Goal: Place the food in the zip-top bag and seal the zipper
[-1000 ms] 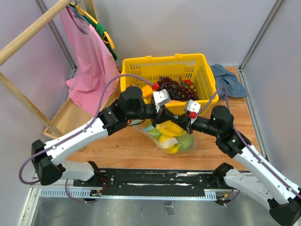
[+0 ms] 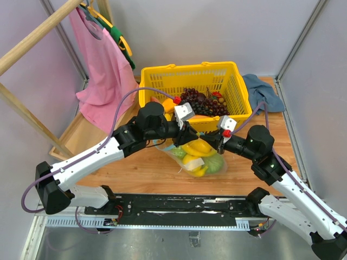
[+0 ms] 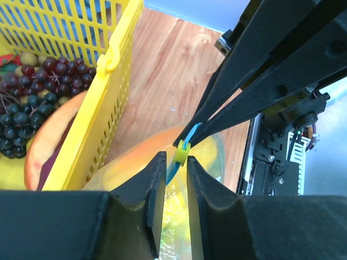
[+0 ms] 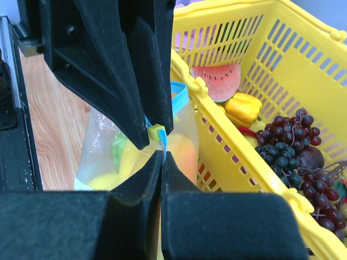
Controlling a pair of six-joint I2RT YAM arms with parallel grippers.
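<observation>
The clear zip bag holding yellow and green food lies before the yellow basket; its blue zipper strip carries a small yellow-green slider. My left gripper is part open, its fingertips either side of the strip at the slider, below the right gripper's tips. My right gripper is shut at the blue strip, which runs into its fingertips just beside the slider. In the top view both grippers meet over the bag, their tips mostly hidden.
The yellow basket with grapes, melon and peppers stands directly behind the bag. A blue cloth lies right of it, a pink garment hangs at left. Bare wood shows left of the bag.
The right arm has shifted slightly to the right in the top view, its wrist a little further from the left gripper. The bag and left arm look nearly unchanged.
</observation>
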